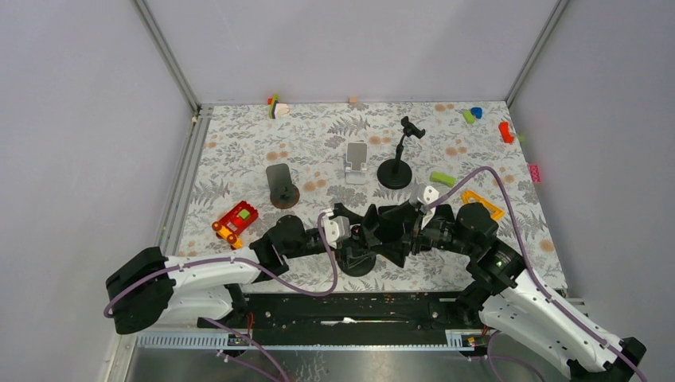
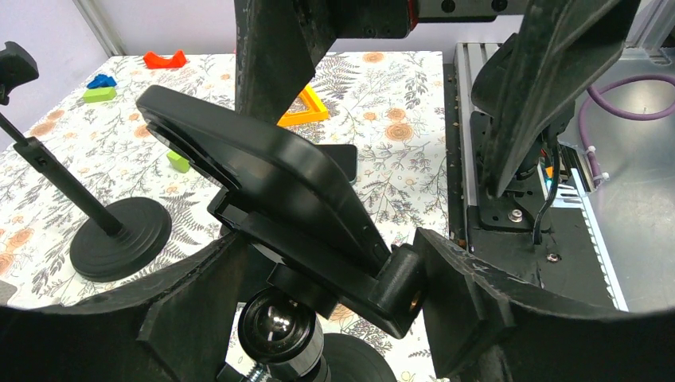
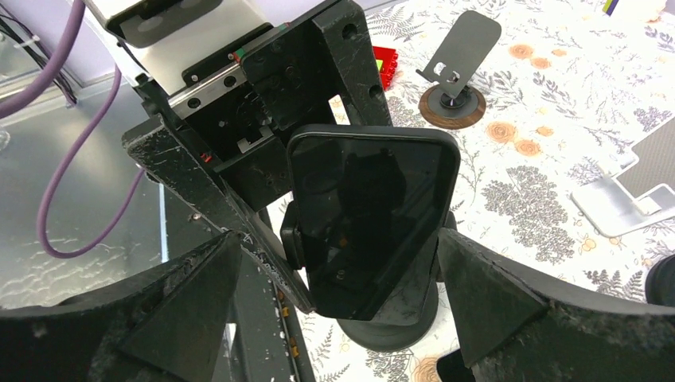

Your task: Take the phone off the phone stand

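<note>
A glossy black phone [image 3: 374,215] rests in a dark phone stand [image 3: 410,298], its screen facing the right wrist camera. In the left wrist view the stand's black ball joint [image 2: 278,328] shows below the tilted phone [image 2: 271,159]. My left gripper has its fingers apart on either side of the stand's holder; whether both press on it cannot be told. My right gripper is open, its fingers on both sides of the phone with gaps. From above, both grippers meet over the stand's base [image 1: 357,267] and hide the phone.
Another black phone [image 2: 344,159] lies flat beside the stand. A black gooseneck stand [image 1: 394,173], a grey stand [image 1: 356,163] and a wooden-based stand [image 1: 281,191] stand farther back. A red toy truck [image 1: 236,220] sits at left. The two grippers are very close together.
</note>
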